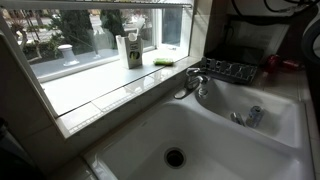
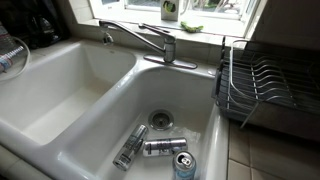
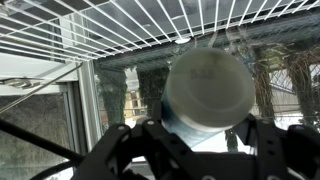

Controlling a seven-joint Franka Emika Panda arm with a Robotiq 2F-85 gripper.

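In the wrist view, a pale round-ended object with a blue side sits right in front of my gripper. The dark fingers stand on either side of its lower part, and their contact with it is hard to make out. Three cans lie or stand in the right basin in exterior view 2: one tilted, one on its side, and a blue-topped one upright. The gripper itself is out of sight in both exterior views.
A double white sink has a faucet at its back. A dish rack stands on the right. On the window sill are a carton and a green item. White wire shelving crosses above my gripper.
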